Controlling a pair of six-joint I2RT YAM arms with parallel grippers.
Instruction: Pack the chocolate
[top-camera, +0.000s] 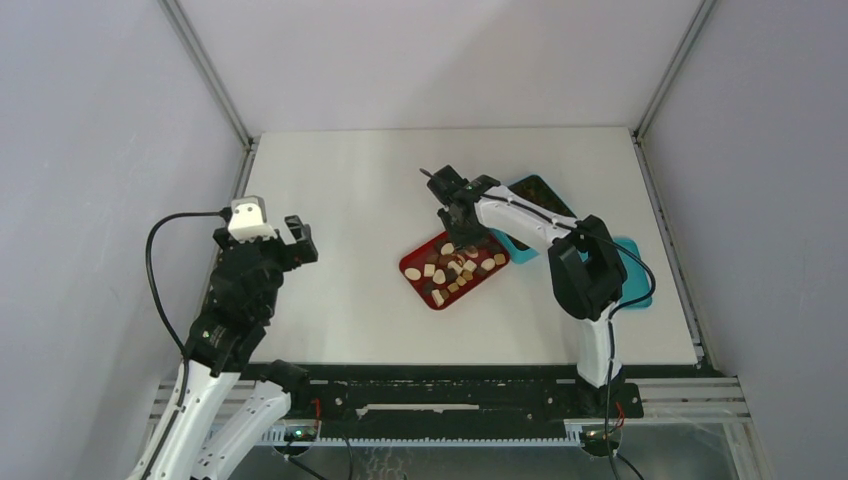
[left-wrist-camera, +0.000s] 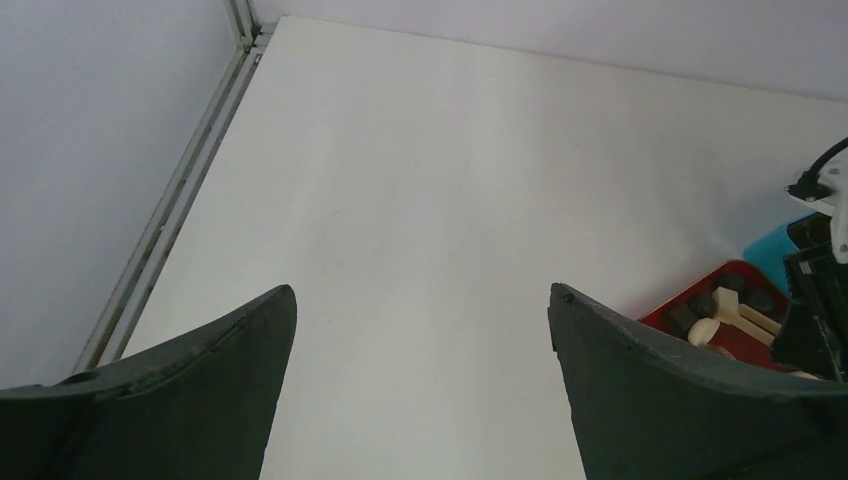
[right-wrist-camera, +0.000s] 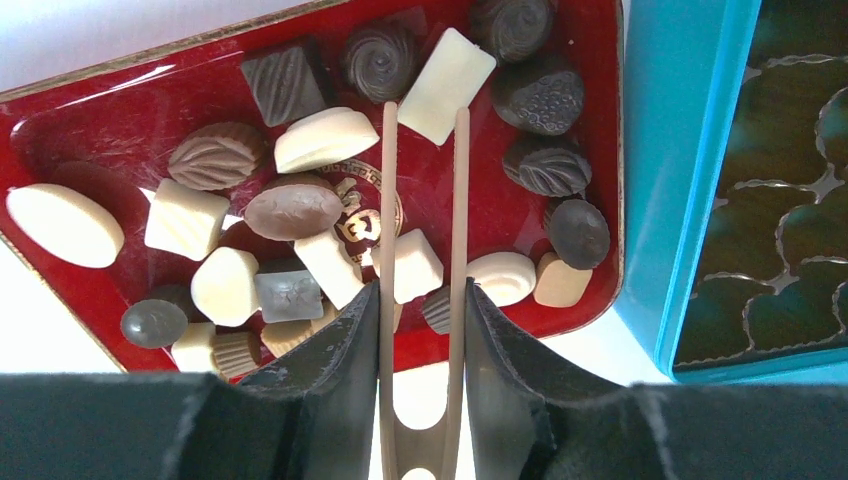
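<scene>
Assorted white, milk and dark chocolates fill a red tray (top-camera: 425, 292) at the middle of the table. My right gripper is over that tray, its two slim tips part open and a little apart, near a white rectangular chocolate (right-wrist-camera: 446, 86); whether they touch it I cannot tell. A blue box (right-wrist-camera: 682, 184) with a dark compartmented insert lies right beside the red tray. My left gripper (top-camera: 298, 228) stands open with nothing between its fingers, at the left over bare table.
A second blue container (top-camera: 633, 292) lies at the right, partly behind the right arm. The left half and back of the white table (left-wrist-camera: 420, 180) are clear. Walls bound both sides.
</scene>
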